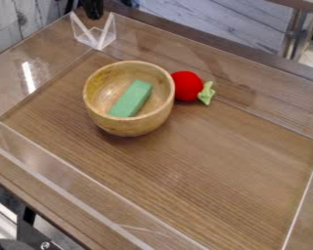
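Note:
At the top edge of the camera view my gripper [94,10] is mostly cut off, a dark shape just above a clear, angular object [94,31]. Whether its fingers hold that object cannot be made out. A wooden bowl [112,123] sits left of centre with a green block [132,99] inside it. Right of the bowl lies a red tomato-like item [187,85] with light green leaves at its right side.
The wooden floor of the work area [211,186] is clear to the right and in front. Raised walls run along the back and far left corner, and another edge runs down the right side.

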